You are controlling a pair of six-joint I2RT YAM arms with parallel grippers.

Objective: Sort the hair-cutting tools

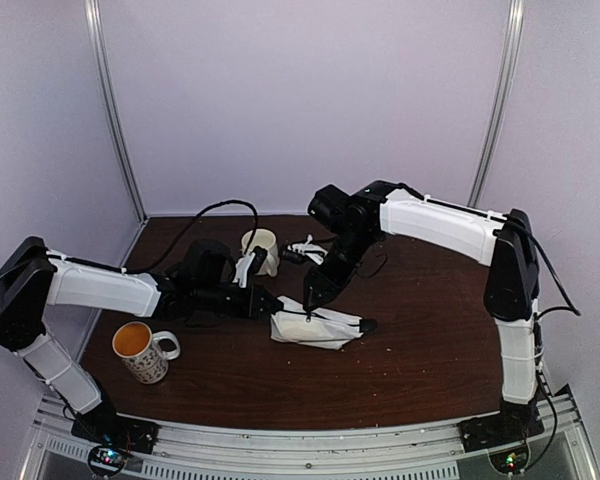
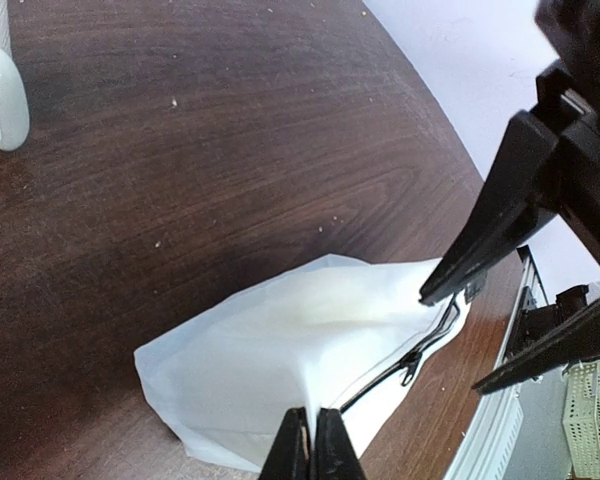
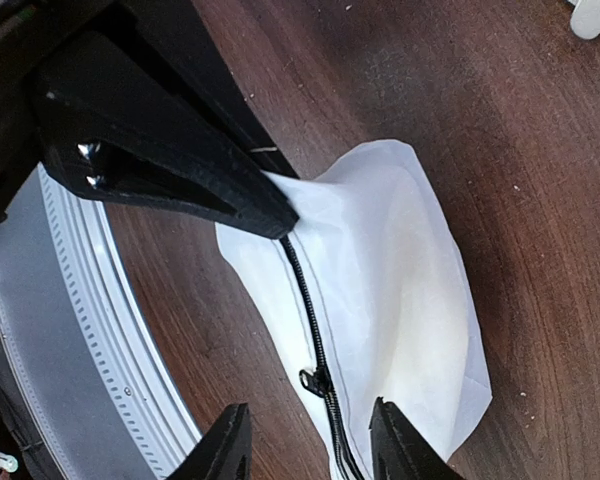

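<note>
A white fabric pouch with a black zip and zip pull lies mid-table. My left gripper is shut on the pouch at one end of the zip. My right gripper stands open over the zip, its fingers on either side of the zip line in the right wrist view, holding nothing. The pouch's contents, if any, are hidden.
A white mug stands behind the arms, partly hidden. A patterned mug with orange inside stands front left. The table's right side is clear.
</note>
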